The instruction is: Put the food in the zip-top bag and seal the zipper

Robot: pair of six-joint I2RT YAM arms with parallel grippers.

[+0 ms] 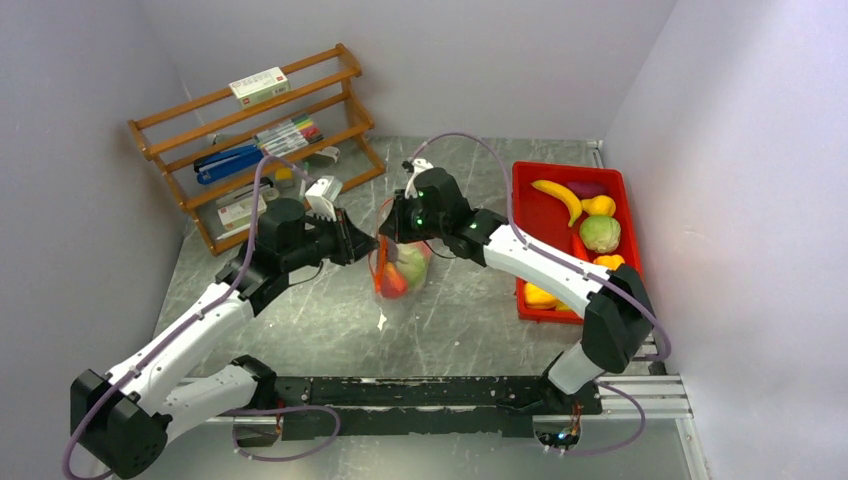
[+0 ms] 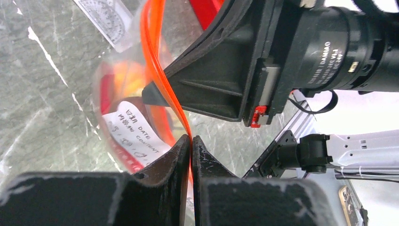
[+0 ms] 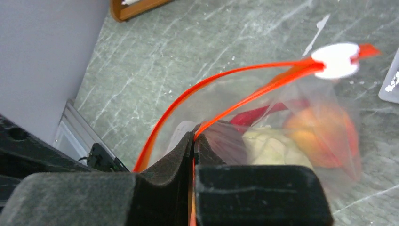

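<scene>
A clear bag with an orange zipper [image 2: 162, 75] hangs between my two grippers, with food inside: a red-and-yellow piece [image 3: 324, 132] and a pale green one [image 3: 273, 147]. In the left wrist view, my left gripper is shut on the zipper strip. My right gripper is shut too, with a thin part of the orange edge running between its fingertips. Farther along that edge sits a white slider [image 3: 336, 60]. Between grippers and slider, the two orange strips are spread apart. From above, both grippers nearly meet over the bag [image 1: 405, 272].
At the right stands a red tray [image 1: 535, 215] holding several other foods. A wooden rack [image 1: 345, 105] with boxes and tools is at the back left. A white-and-grey card [image 2: 106, 19] lies on the table beyond the bag. The front table is clear.
</scene>
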